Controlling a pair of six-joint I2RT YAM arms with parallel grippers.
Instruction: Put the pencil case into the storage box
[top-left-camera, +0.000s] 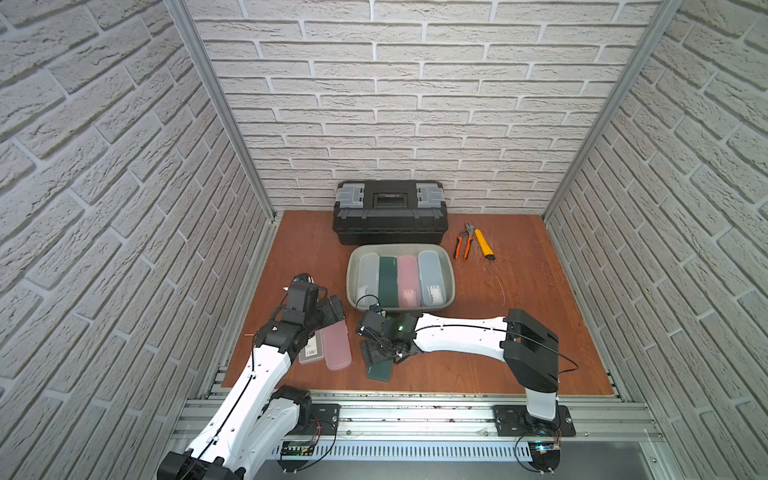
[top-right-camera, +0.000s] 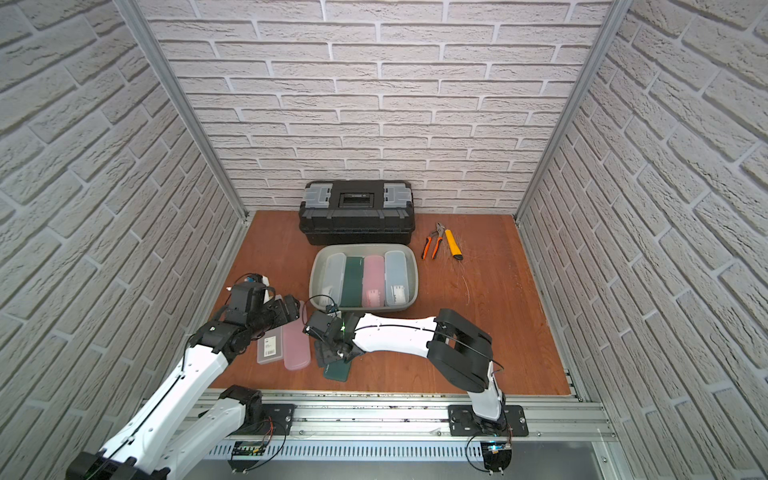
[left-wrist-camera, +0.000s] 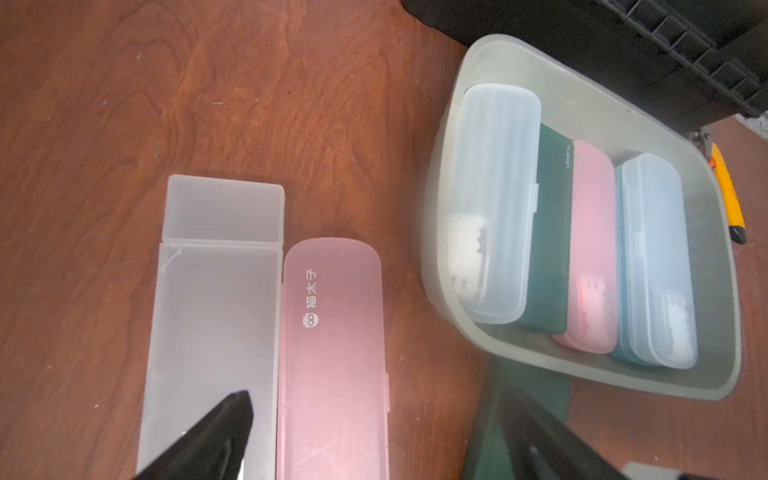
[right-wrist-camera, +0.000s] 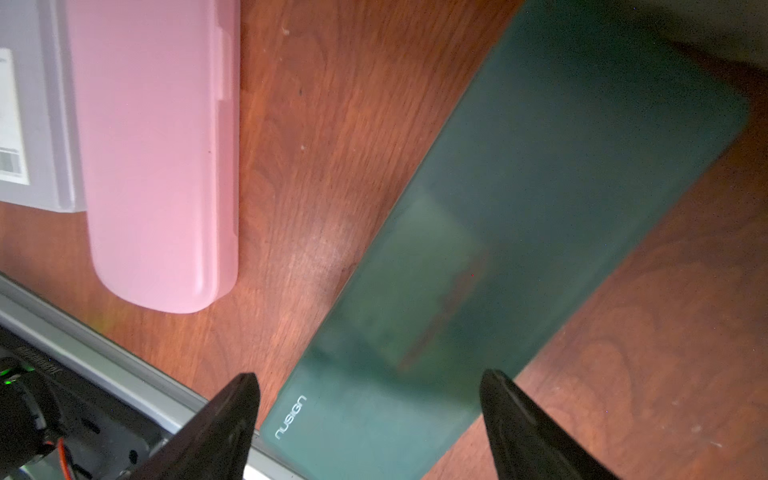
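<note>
In the right wrist view a dark green pencil case (right-wrist-camera: 512, 208) lies flat on the table, running diagonally. My right gripper is open above its near end, the fingertips on either side of it with nothing gripped. A pink case (left-wrist-camera: 332, 344) and a translucent grey-white case (left-wrist-camera: 216, 320) lie side by side on the table. Over them hangs my left gripper, open and empty. The storage box (left-wrist-camera: 436, 216) holds a row of cases: whitish (left-wrist-camera: 496, 200), green (left-wrist-camera: 550, 232), pink (left-wrist-camera: 593, 232) and light blue (left-wrist-camera: 660, 256).
Behind the box stands a black toolbox (top-left-camera: 390, 212). Orange-handled pliers (top-left-camera: 465, 241) and a yellow cutter (top-left-camera: 484, 244) lie to its right. The table's right side (top-left-camera: 536, 292) is bare apart from the right arm and a thin wire.
</note>
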